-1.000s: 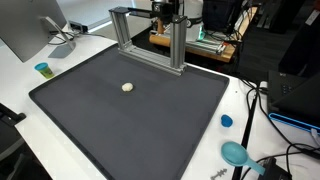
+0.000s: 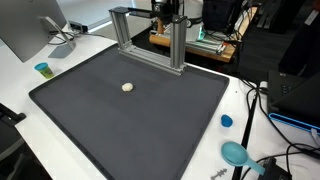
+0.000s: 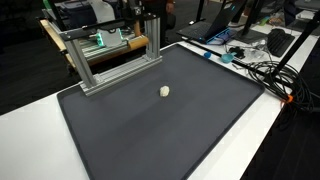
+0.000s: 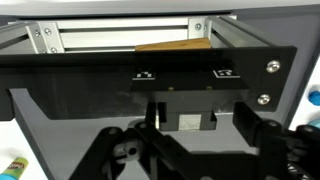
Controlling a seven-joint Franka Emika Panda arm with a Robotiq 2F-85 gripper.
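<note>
In the wrist view, my gripper has its two dark fingers apart, in front of a black bar with two small printed markers. Between the fingers shows a dark block point(image 4: 188, 101) with a silver face below it. Whether a finger touches it, I cannot tell. A small cream round object point(image 2: 127, 87) lies alone on the dark grey mat point(image 2: 110, 125), seen also as the cream object point(image 3: 164, 92) in the second exterior view. The gripper's fingers are not clear in either exterior view.
A silver frame point(image 3: 120, 68) stands at the mat's edge. Beyond the mat lie a blue round item point(image 2: 226, 121), a teal bowl point(image 2: 237, 155) and a small coloured cup point(image 2: 43, 70). Cables run along the right. Most of the mat is bare.
</note>
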